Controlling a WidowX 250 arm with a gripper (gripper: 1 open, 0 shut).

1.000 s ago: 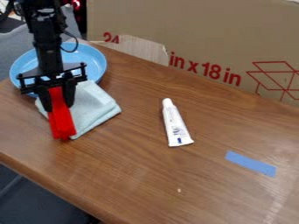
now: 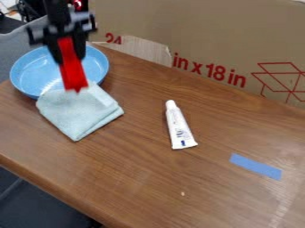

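Note:
My gripper point(image 2: 60, 34), dark and motion-blurred at the top left, is shut on a red object point(image 2: 73, 69), held upright above the front of the blue plate point(image 2: 30, 74). A folded pale cloth point(image 2: 78, 115) lies on the wooden table just in front of the plate, with the red object above its back part.
A white tube point(image 2: 180, 126) lies in the middle of the table point(image 2: 155, 178), and a blue tape strip point(image 2: 255, 166) is at the right. A large cardboard box point(image 2: 215, 40) stands along the back. The front and middle of the table are mostly clear.
My gripper has risen from the cloth with the red object in it, now higher and nearer the plate. The cloth, plate and tube look unmoved.

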